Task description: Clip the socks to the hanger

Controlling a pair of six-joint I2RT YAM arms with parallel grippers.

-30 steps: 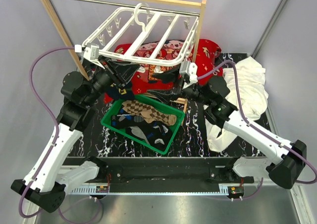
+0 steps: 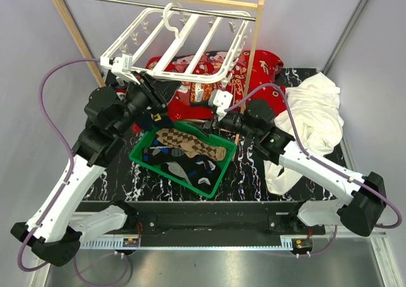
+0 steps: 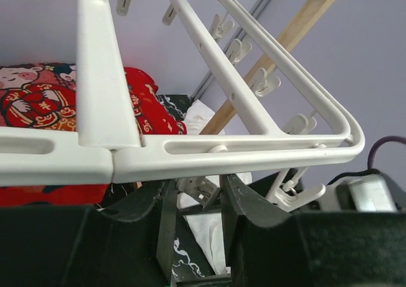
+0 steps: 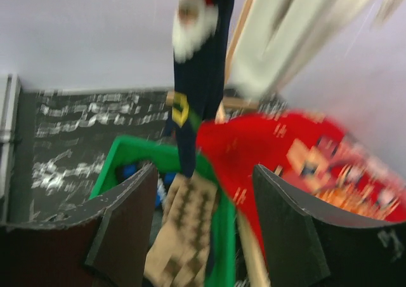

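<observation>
The white hanger (image 2: 184, 36) hangs from a rail, with small clips underneath. At its front bar my left gripper is shut on a pale clip (image 3: 200, 189). A navy sock with a Santa face (image 4: 195, 30) and a yellow buckle hangs down near the left gripper; its top is out of the right wrist view, so what holds it cannot be told. In the top view, this sock (image 2: 154, 119) shows partly behind the left arm. My right gripper is open and empty, below the hanger's front right. A checkered sock (image 2: 190, 143) lies in the green basket (image 2: 138, 146).
Several dark socks (image 2: 190, 169) also fill the basket. A red patterned cloth (image 2: 263, 77) lies behind, and a white cloth (image 2: 314, 109) to the right. The wooden frame post (image 2: 252, 58) stands close to the right gripper.
My right gripper has moved left and its wrist has turned, with its fingers now lower, over the basket's back edge. The hanger has swung slightly. The left gripper stays almost in place.
</observation>
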